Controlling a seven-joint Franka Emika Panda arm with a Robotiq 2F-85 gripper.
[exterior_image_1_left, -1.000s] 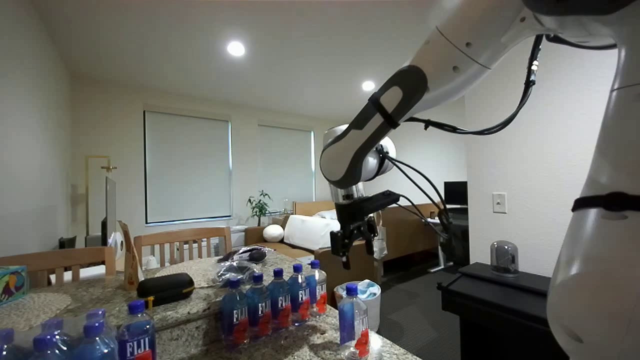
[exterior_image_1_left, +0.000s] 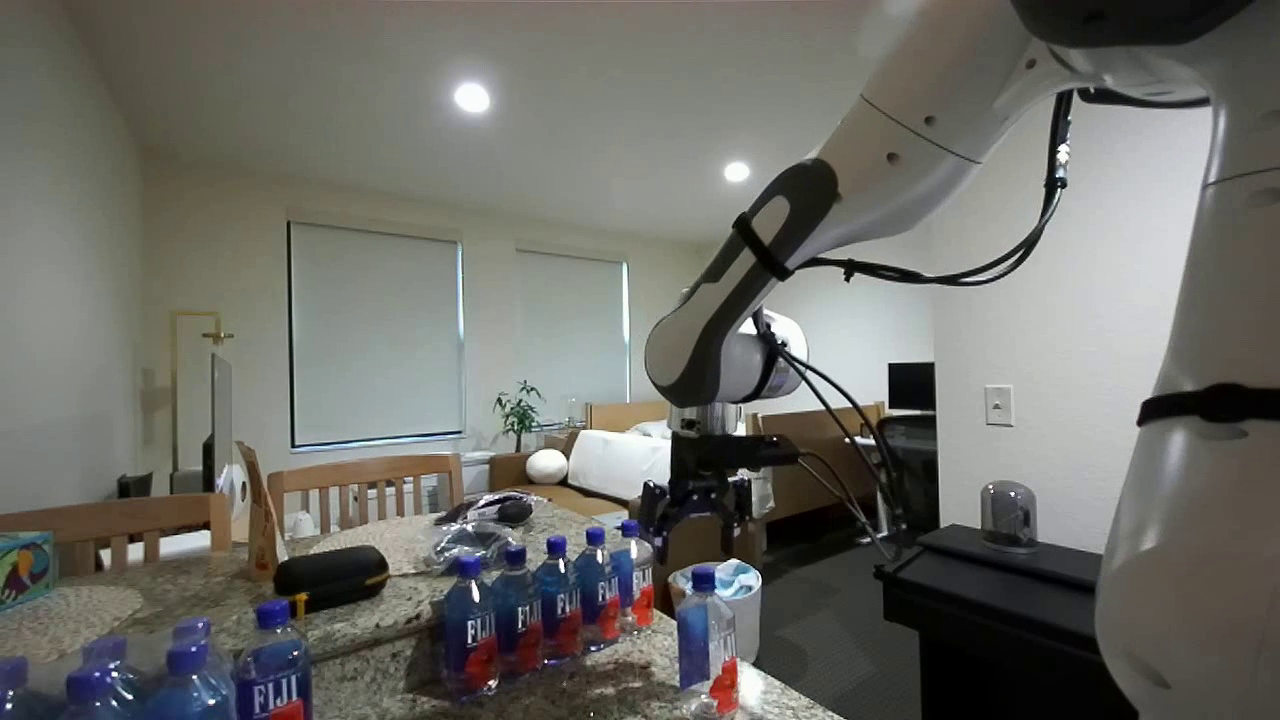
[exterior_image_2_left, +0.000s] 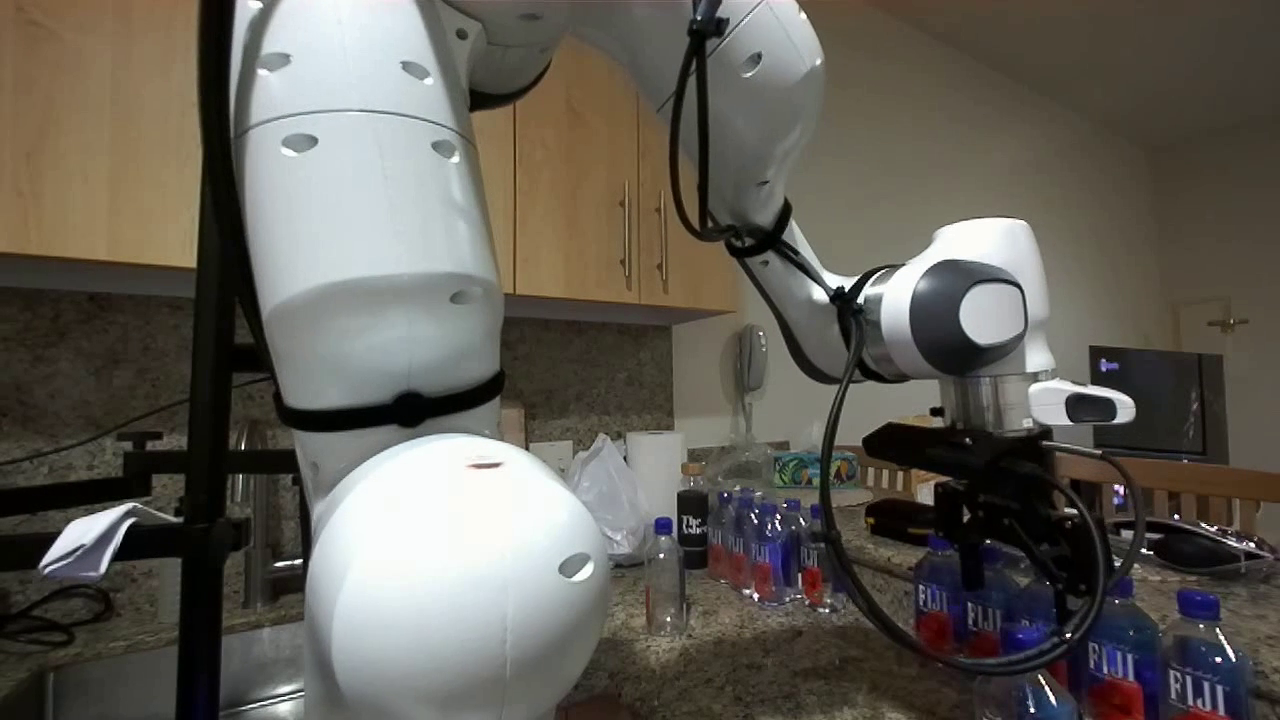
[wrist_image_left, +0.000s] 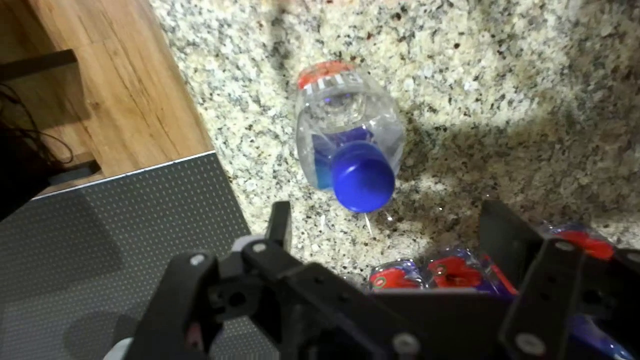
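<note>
A clear Fiji water bottle with a blue cap (wrist_image_left: 363, 176) stands alone near the counter's edge, also visible as the single bottle (exterior_image_1_left: 708, 648) at the front right in exterior view 1. My gripper (exterior_image_1_left: 696, 534) hangs fingers down, above the level of the caps. In the wrist view, the gripper is open, its fingers spread wide with nothing between them; the lone bottle appears just ahead of that gap. A row of several similar bottles (exterior_image_1_left: 558, 600) stands to the left of the lone bottle in exterior view 1.
More bottles (exterior_image_1_left: 186, 678) cluster at the near left. A black case (exterior_image_1_left: 332, 576) lies on the raised granite ledge. Another bottle (exterior_image_2_left: 665, 582) stands by itself in exterior view 2. Past the counter's edge is open floor (wrist_image_left: 138, 240), with a waste bin (exterior_image_1_left: 743, 612).
The gripper has swung from a tilted pose to pointing straight down, its spread fingers now facing exterior view 1. The wrist sits slightly lower. The bottles have stayed put.
</note>
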